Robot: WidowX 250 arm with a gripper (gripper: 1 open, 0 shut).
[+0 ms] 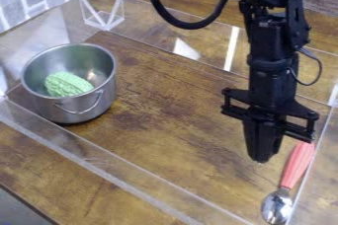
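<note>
My black gripper (264, 146) points down over the right side of the wooden table, its fingertips shut with nothing visible between them. Just right of and below it lies a spoon with a red handle (295, 165) and a shiny metal bowl end (278, 206). On the left stands a steel pot (95, 105) with a bumpy light green object (63, 83) inside.
Clear plastic edging (119, 178) runs around the work area, along the front, back and right. The middle of the wooden table (165, 145) is bare. A white slatted structure is at the back left.
</note>
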